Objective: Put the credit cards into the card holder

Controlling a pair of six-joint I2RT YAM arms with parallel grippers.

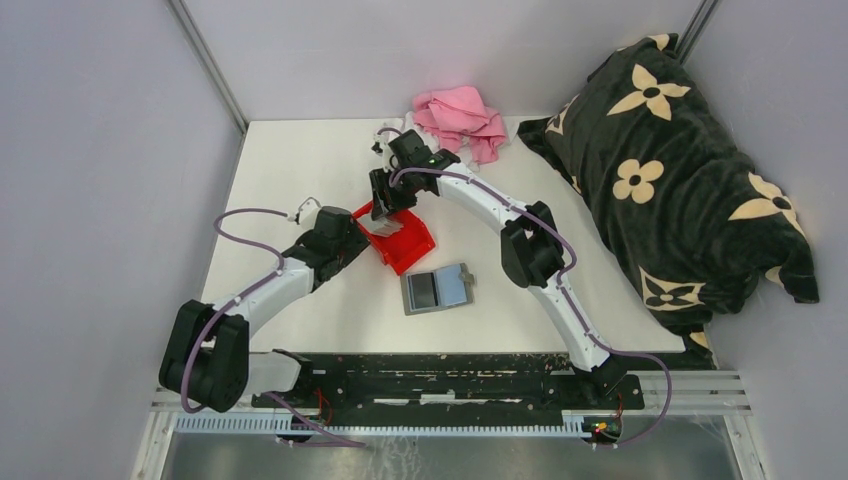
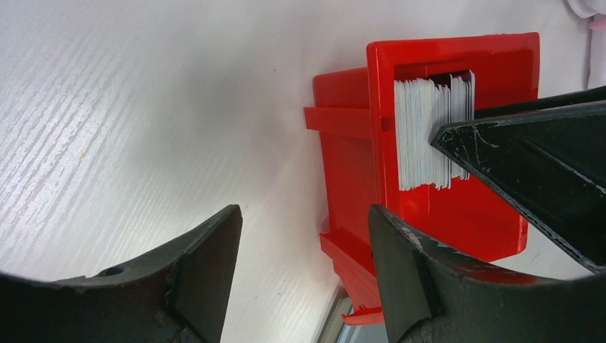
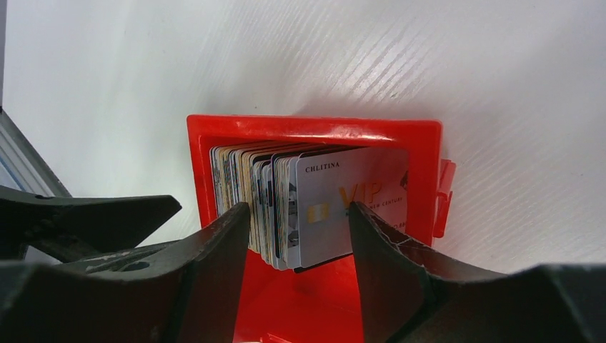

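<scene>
In the right wrist view, a stack of cards [image 3: 275,207] stands on edge along one side of the red open holder [image 3: 314,128]. The outermost card is silver and reads VIP. My right gripper is open over this stack, one finger by the cards' edges and the other in front of the VIP face. In the left wrist view, one right finger [image 2: 529,157] reaches to the white card edges [image 2: 421,136]. My left gripper stands open outside the holder [image 2: 350,171], with nothing seen between its fingers; one finger overlaps the holder's side wall.
A grey flat case [image 1: 437,289] with a dark and a blue section lies in front of the holder. Pink cloth [image 1: 462,118] sits behind the right arm, and a dark flowered cushion [image 1: 680,190] stands far right.
</scene>
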